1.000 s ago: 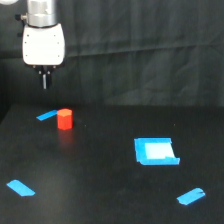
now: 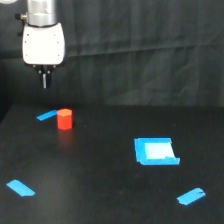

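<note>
A small red block [image 2: 65, 119] stands on the dark table at the left, upright and untouched. High above the table at the upper left hangs my gripper [image 2: 44, 83], pointing down and well clear of the block. Its fingers are close together and look shut. Nothing can be made out below the fingertips. A white square [image 2: 159, 151] framed in blue tape lies flat on the table, right of centre.
Strips of blue tape lie near the block [image 2: 47, 115], at the front left [image 2: 20, 188] and at the front right [image 2: 191, 196]. A dark curtain [image 2: 140, 50] hangs behind the table. The table between the block and the white square is clear.
</note>
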